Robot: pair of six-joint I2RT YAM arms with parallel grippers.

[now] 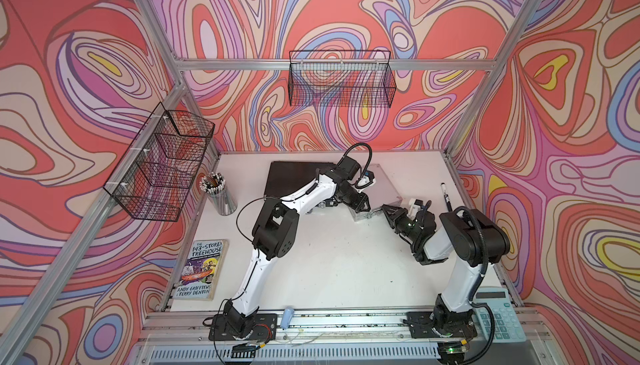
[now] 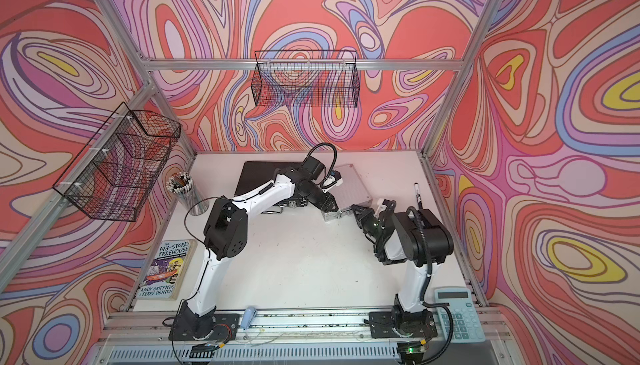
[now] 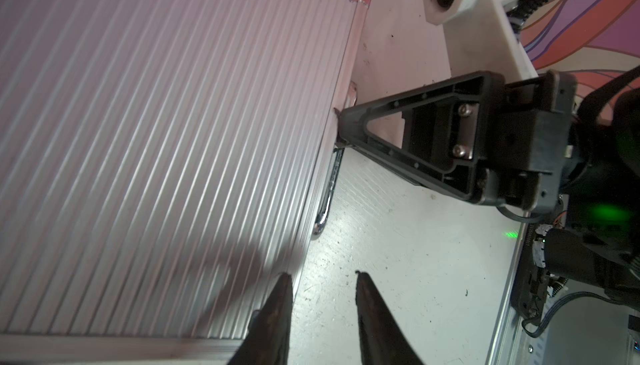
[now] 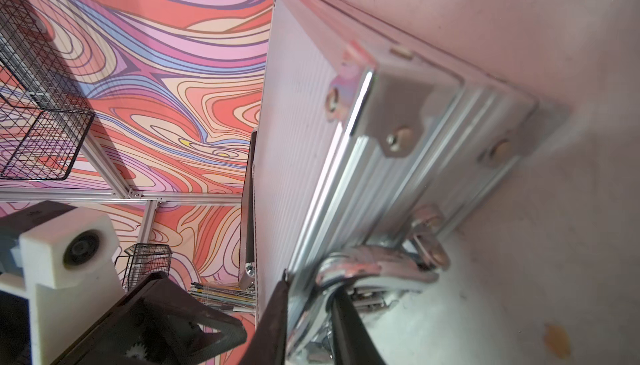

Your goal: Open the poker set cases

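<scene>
A silver poker case (image 1: 384, 183) with a ribbed lid lies closed at the middle back, its handle (image 4: 373, 261) on the front side. A latch (image 4: 430, 241) shows beside the handle in the right wrist view. My right gripper is partly open at that handle; its dark fingers (image 3: 363, 121) meet the case's front edge in the left wrist view. Near the front left corner, my left gripper is also partly open, with nothing visible between its fingers. A black case (image 1: 290, 175) lies to the left, partly covered by the left arm.
A pencil cup (image 1: 223, 199) and a book (image 1: 200, 269) stand along the left side. A marker (image 1: 446, 197) and a calculator (image 1: 498, 315) are on the right. The white table (image 1: 333, 265) is clear in front of the cases.
</scene>
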